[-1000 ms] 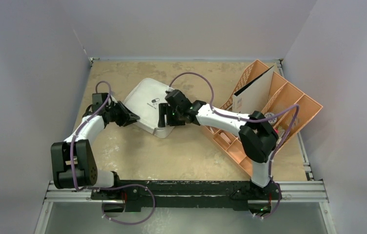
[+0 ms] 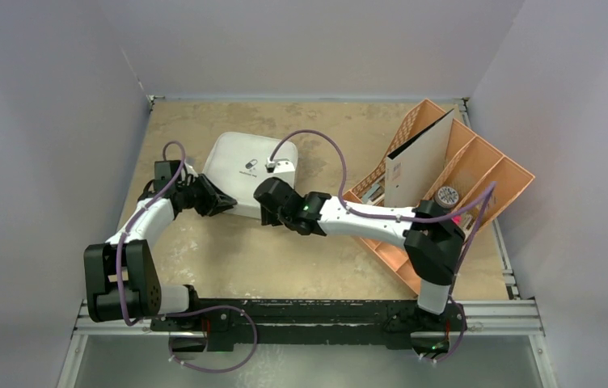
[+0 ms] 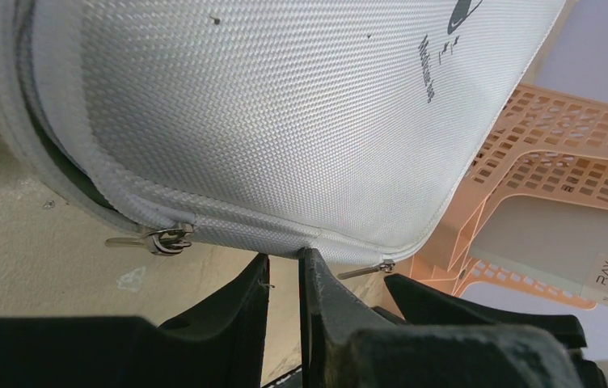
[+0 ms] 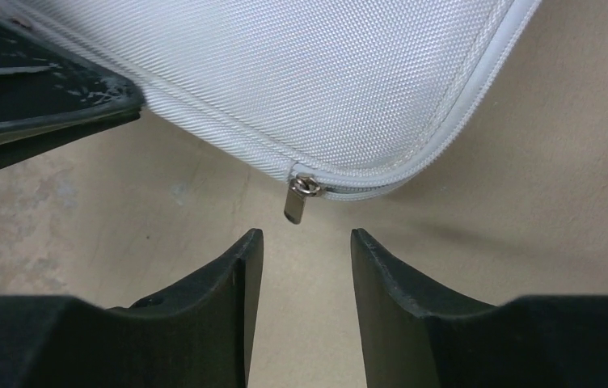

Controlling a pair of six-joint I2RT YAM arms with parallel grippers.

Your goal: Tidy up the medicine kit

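Observation:
A white fabric zip case with a pill logo lies closed in the middle-left of the surface. My left gripper is shut on the case's zipped edge at its front left, between two zipper pulls. My right gripper is part open over the front right of the case; a metal zipper pull hangs just beyond its fingertips, with nothing seen between them.
An orange compartment organizer with small items and a pale upright board fills the right side. The bare surface in front of the case is clear.
Over the last second the case has turned slightly with my left gripper on it. My right gripper has moved left and down toward the front edge since about a second ago.

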